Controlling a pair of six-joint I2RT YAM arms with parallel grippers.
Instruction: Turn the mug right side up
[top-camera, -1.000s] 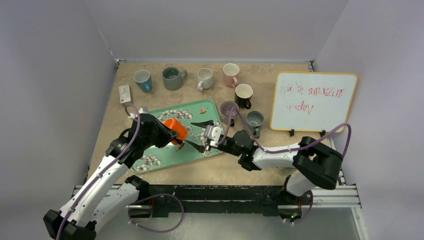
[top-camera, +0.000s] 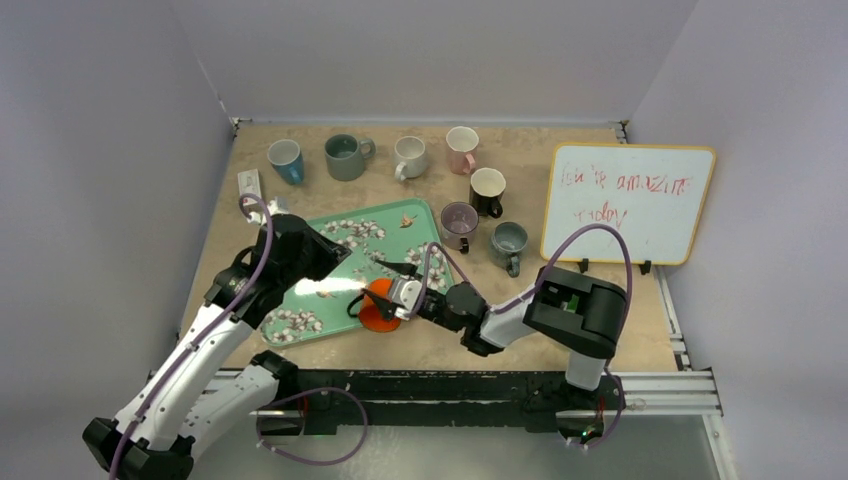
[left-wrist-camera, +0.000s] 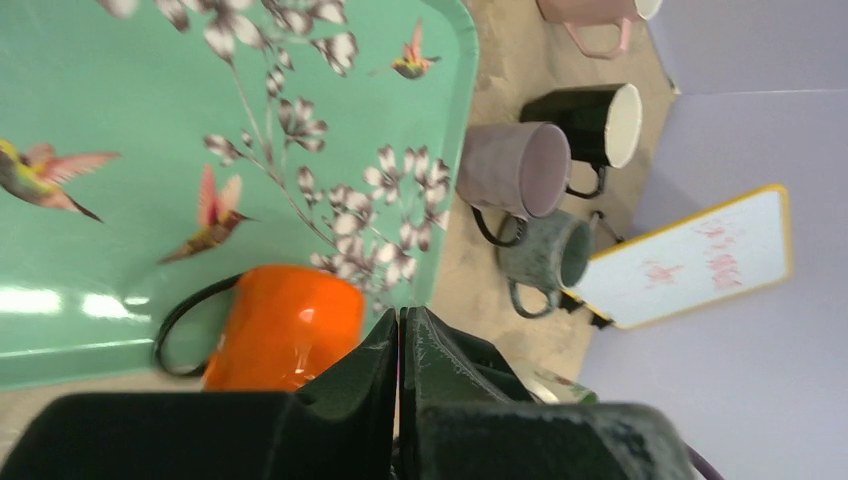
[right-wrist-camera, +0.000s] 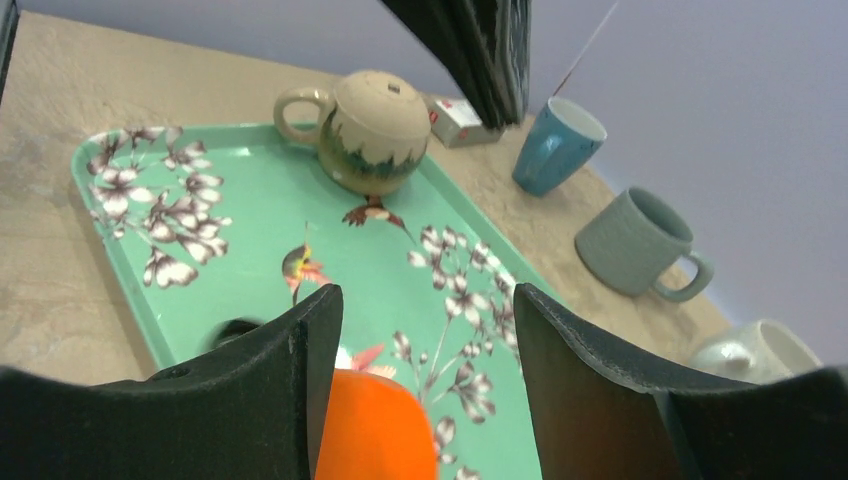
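The orange mug (top-camera: 378, 318) is low over the tray's near edge, its black handle pointing left. In the left wrist view the mug (left-wrist-camera: 290, 325) is blurred, and I cannot tell whether it rests on anything or which way its mouth faces. My left gripper (top-camera: 346, 254) is shut, nothing between its fingers; the mug is outside them. In the right wrist view, the mug's orange top (right-wrist-camera: 375, 425) shows low in the gap ahead of the right gripper, which stands open. Contact between its fingers and the mug cannot be made out.
Several mugs stand beyond the green tray (top-camera: 300, 225), including a purple mug (top-camera: 459, 222) and a grey mug (top-camera: 508, 245) at its right. A beige mug (right-wrist-camera: 375, 125) is upside down at the tray's far corner in the right wrist view. A whiteboard (top-camera: 628, 205) stands at right.
The orange mug has moved away from the left gripper, dropping and shifting toward the near tray edge, its handle swinging left. The fingers of my left gripper closed on empty air and missed the mug. The right gripper moved down and a little left toward it; the left gripper has moved up and a little toward the back.
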